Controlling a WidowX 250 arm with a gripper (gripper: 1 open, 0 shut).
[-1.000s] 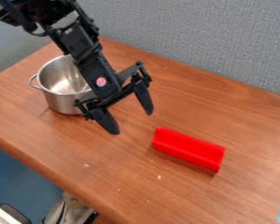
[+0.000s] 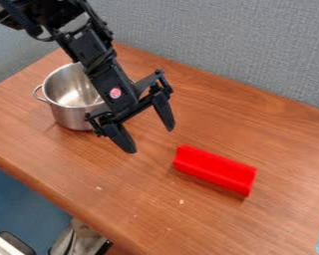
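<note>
A red block (image 2: 214, 169) lies on its side on the wooden table at the right of the camera view. My black gripper (image 2: 148, 136) hangs above the table left of the block, fingers apart with nothing between them. Behind the gripper, at the left, a steel pot (image 2: 65, 98) stands upright, partly hidden by the arm.
The wooden table (image 2: 123, 199) is otherwise clear, with free room at the back right and in front. A grey textured wall (image 2: 242, 50) runs along the back. The table's left edge drops to a blue floor.
</note>
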